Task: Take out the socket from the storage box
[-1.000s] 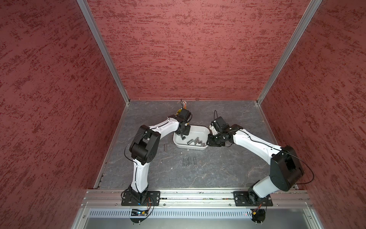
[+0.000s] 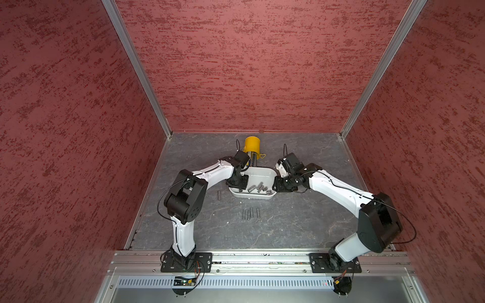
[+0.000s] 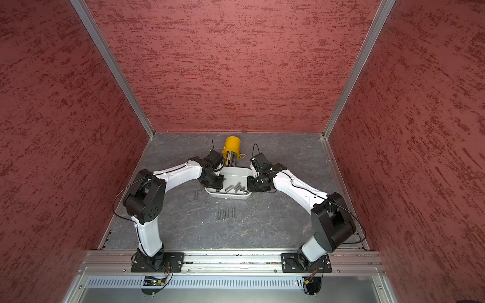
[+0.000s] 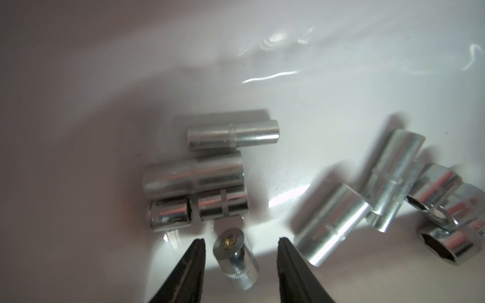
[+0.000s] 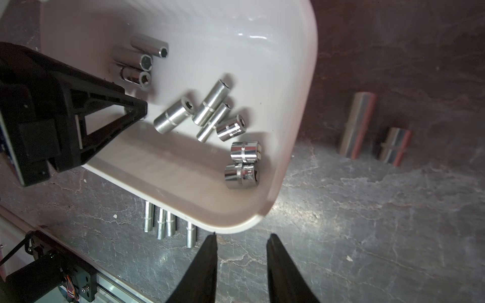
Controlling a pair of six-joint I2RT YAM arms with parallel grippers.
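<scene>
Inside the white storage box lie several silver sockets. My left gripper is open over the box's left part. In the left wrist view an upright-tilted socket shows between its fingers, and it is not clear that either finger touches it. Beside it rest a short socket, another short socket, a longer socket and a slim socket. Just outside the right near corner of the box, my right gripper stands part open, with only bare table showing between its fingers.
A yellow cup lies on its side behind the box, silver pieces at its mouth. Several slim sockets lie in front of the box, and one piece to its left. Right of these two more sockets lie on the table.
My left gripper has come nearer the front of the box, which has shifted slightly. The yellow cup has toppled, and its mouth now faces the box. The right arm has barely moved.
</scene>
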